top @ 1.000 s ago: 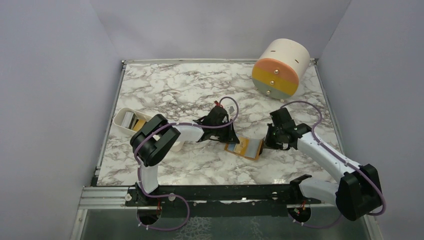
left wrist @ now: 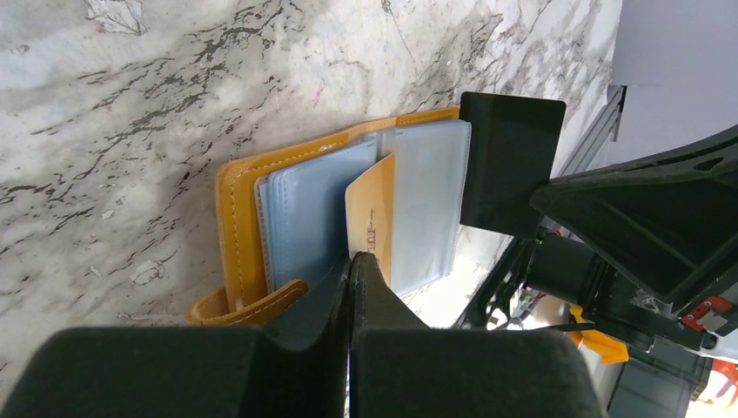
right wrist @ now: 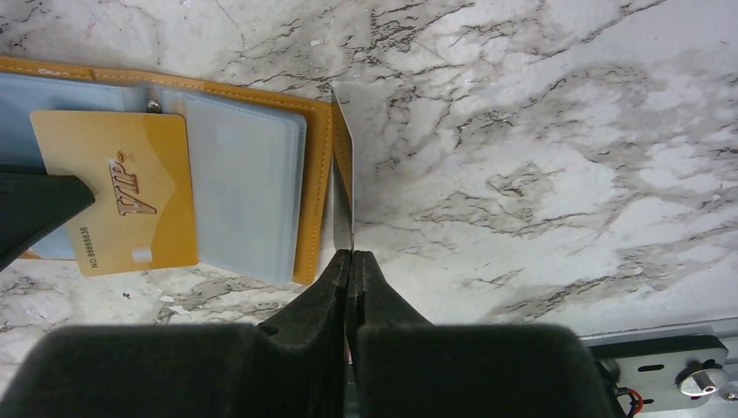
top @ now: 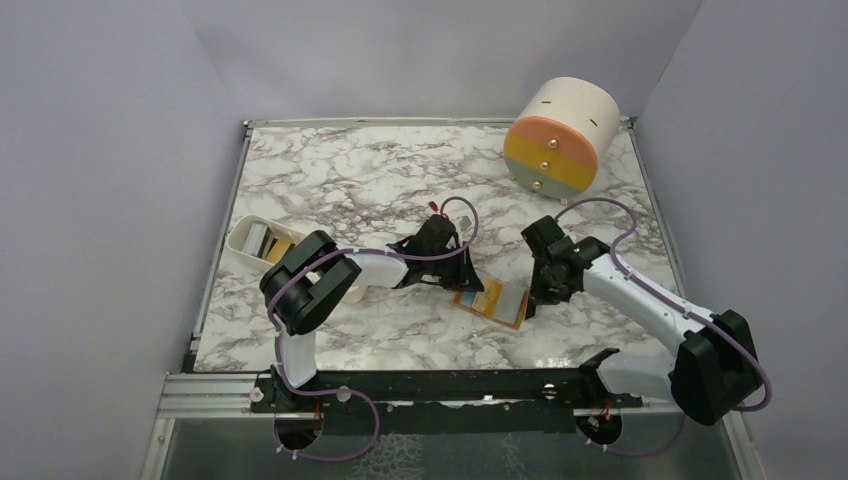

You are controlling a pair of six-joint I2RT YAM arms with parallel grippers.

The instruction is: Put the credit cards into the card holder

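Note:
The open card holder, tan with clear bluish pockets, lies on the marble table between both arms. Over its middle, a gold VIP card tilts up from the pockets. My left gripper is shut on this card's edge. A dark card stands up at the holder's right edge, and my right gripper is shut on it. That card shows almost edge-on in the right wrist view, close beside the tan border. Whether it touches the border, I cannot tell.
A white tray at the left holds more cards, partly hidden under my left arm. At the back right stands a cylinder with a striped, knobbed face. Bare marble lies behind and in front of the holder.
Over the last second the holder and my left gripper have shifted slightly right and toward the front.

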